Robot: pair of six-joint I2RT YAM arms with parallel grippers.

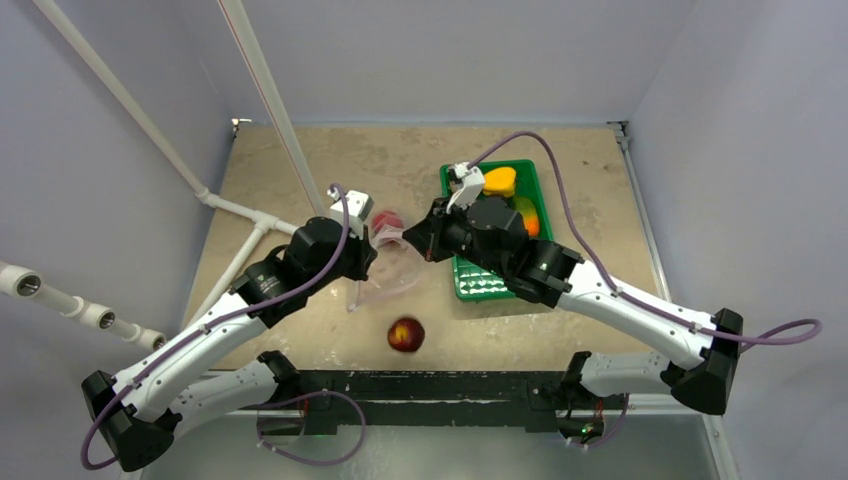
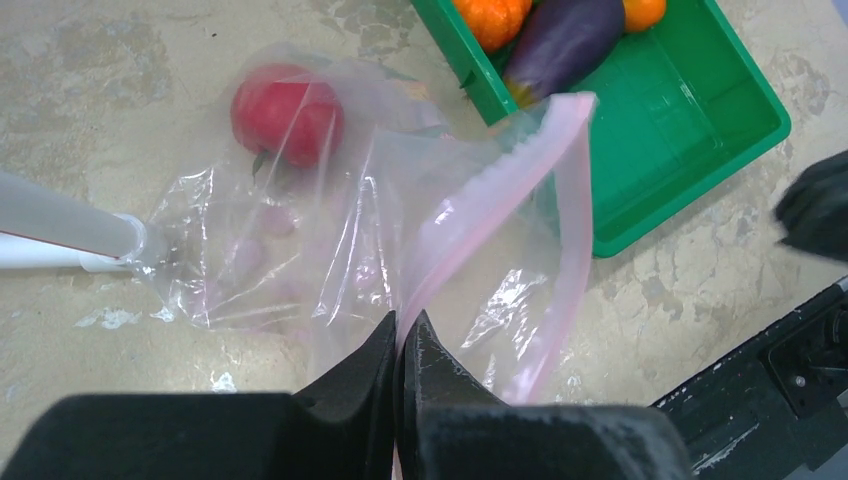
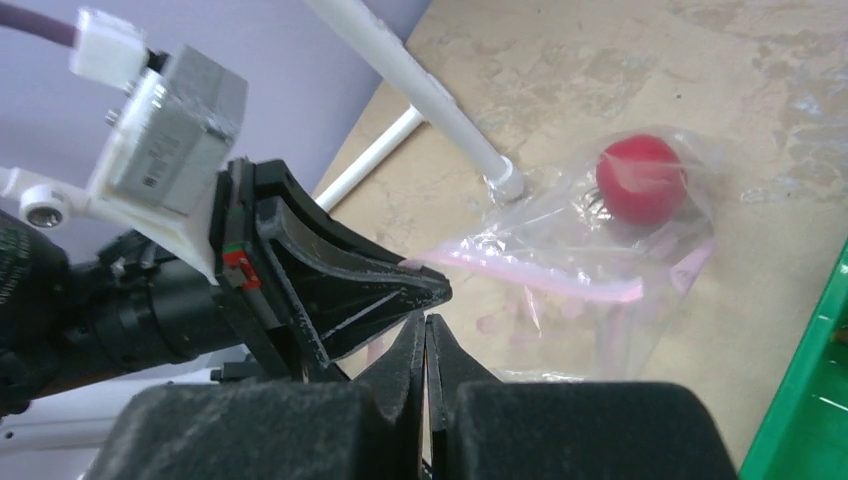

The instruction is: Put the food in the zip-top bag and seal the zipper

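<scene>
My left gripper is shut on the pink zipper edge of the clear bag (image 2: 490,280), whose mouth hangs partly open. A red food (image 2: 285,110) lies under or inside the bag's far part. My right gripper is shut with nothing showing between its fingers, just right of the left one in the top view. A dark red, yellow-flecked fruit (image 1: 406,334) is loose and on the move, below the bag in the top view.
The green tray (image 2: 680,200) at the right holds an eggplant (image 2: 560,50), orange items and a yellow one. White pipes (image 3: 420,90) run along the left. The board's front right is clear.
</scene>
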